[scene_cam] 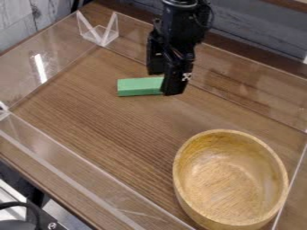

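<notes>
My black gripper [166,68] is open, reaching down from the top centre with its fingers over the right end of a green block [135,86]. The block lies flat on the wooden surface, its right part partly hidden behind the gripper. Whether the fingers touch it, I cannot tell.
A large yellow bowl [229,201] sits at the lower right. A clear plastic V-shaped piece [100,29] stands at the upper left. A black cable runs at the lower left corner. The wooden surface [108,144] is clear at centre left and right of the gripper.
</notes>
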